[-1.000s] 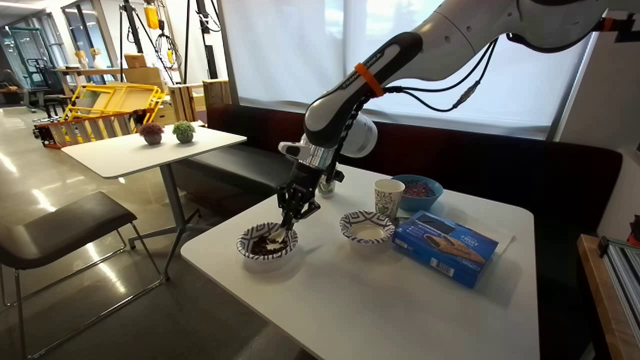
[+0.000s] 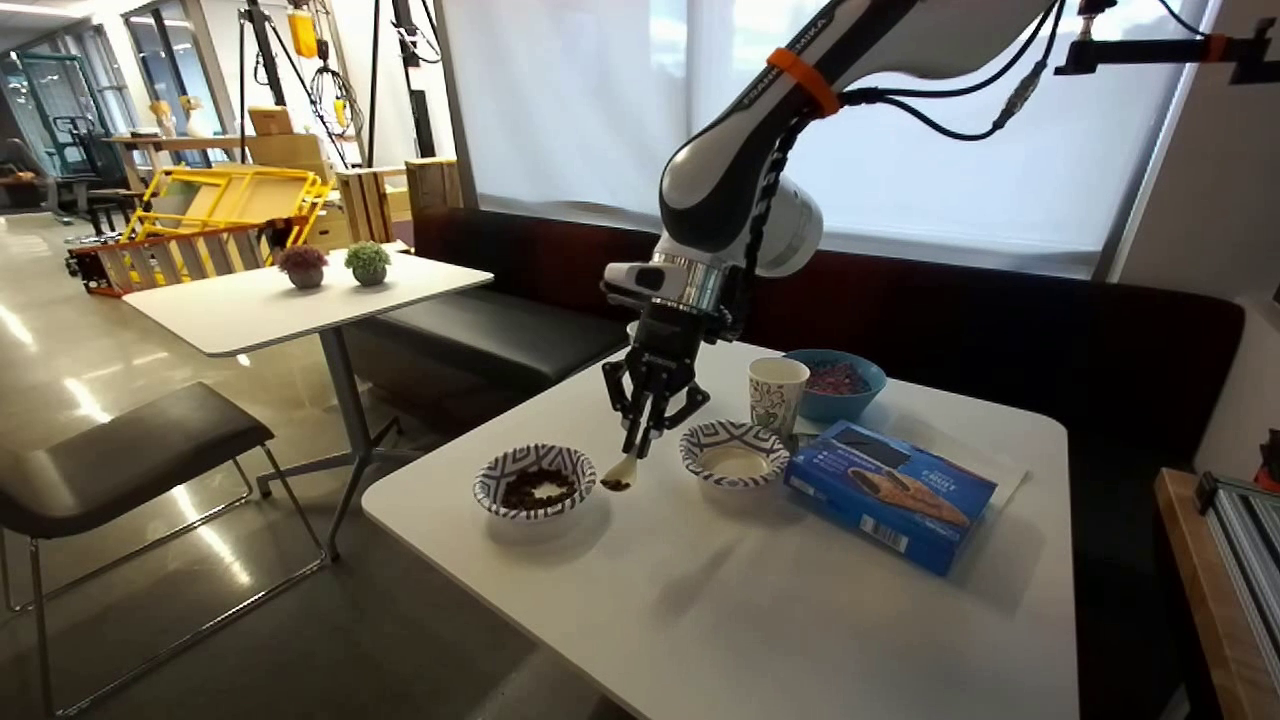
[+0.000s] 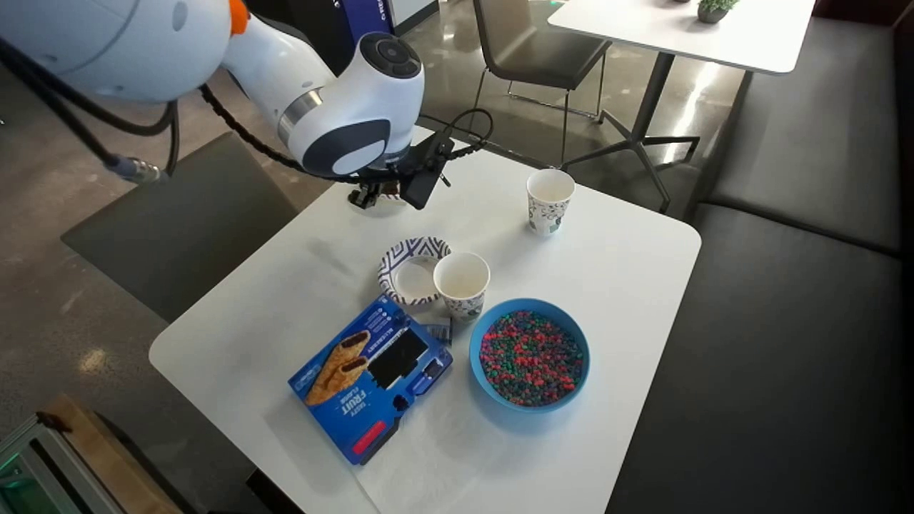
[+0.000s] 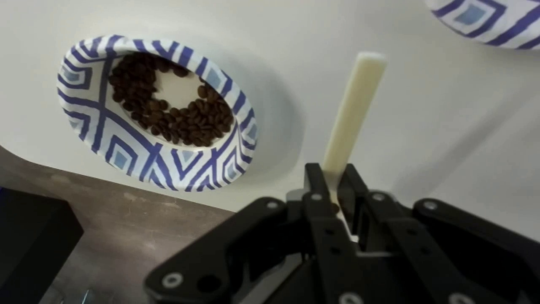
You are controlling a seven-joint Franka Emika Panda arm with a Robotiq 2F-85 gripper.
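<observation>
My gripper point(image 2: 639, 446) is shut on a pale spoon point(image 4: 354, 111), whose handle sticks out past the fingers in the wrist view. In exterior view 1, the spoon's bowl end hangs below the fingertips with a few dark beans on it, over bare table between two patterned paper bowls. The bean bowl point(image 2: 535, 482) lies to the left, with brown beans point(image 4: 192, 121) around a bare patch of its floor. On the right, the other paper bowl point(image 3: 415, 270) looks empty. Exterior view 2 hides the spoon behind the arm.
Close to the empty bowl stand a paper cup point(image 3: 462, 287) and a blue snack box point(image 3: 370, 380). A blue bowl of colourful bits point(image 3: 528, 355) sits beyond the cup. Another paper cup point(image 3: 548, 202) stands apart. The front of the table point(image 2: 720, 588) is clear.
A second ago the spoon's end was down in the bean bowl. My gripper has since risen and moved right with the spoon, clear of that bowl.
</observation>
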